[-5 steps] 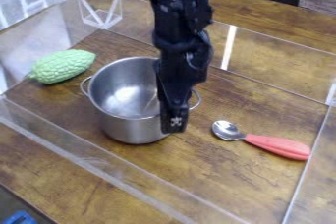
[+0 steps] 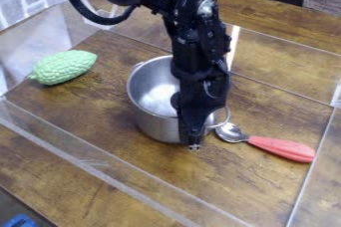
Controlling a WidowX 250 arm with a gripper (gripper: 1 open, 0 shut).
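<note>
A steel pot [image 2: 154, 104] stands in the middle of the wooden table. My black gripper [image 2: 193, 136] is down low at the pot's right side, overlapping its wall and rim; whether the fingers hold the wall cannot be made out. A spoon with a red handle [image 2: 280, 147] lies to the right of the pot, its steel bowl end close to the gripper.
A pale green textured corn-like object [image 2: 63, 67] lies at the back left. Clear plastic edges run along the table's sides. The front of the table [image 2: 160, 196] is bare, with a small blue object at the lower left corner.
My gripper has moved down along the pot's right side. The pot has shifted to the right, partly behind the gripper. The spoon has stayed put.
</note>
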